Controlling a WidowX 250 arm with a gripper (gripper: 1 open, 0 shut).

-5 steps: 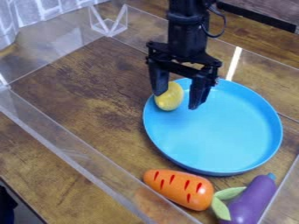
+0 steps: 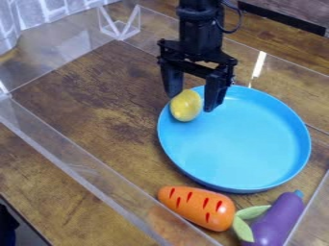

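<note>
The black gripper (image 2: 195, 82) hangs over the left back part of a blue plate (image 2: 244, 149), its fingers spread open. A yellow rounded toy (image 2: 187, 107) sits on the plate's left back edge, just below the fingers. An orange toy carrot (image 2: 197, 205) and a purple toy eggplant (image 2: 274, 220) with a green top lie in front of the plate.
The wooden table (image 2: 84, 115) is clear to the left of the plate. A clear plastic wall runs diagonally along the lower left, and more clear plastic stands at the upper left.
The gripper has risen slightly and moved a little to the left. The yellow toy and the other objects look about where they were.
</note>
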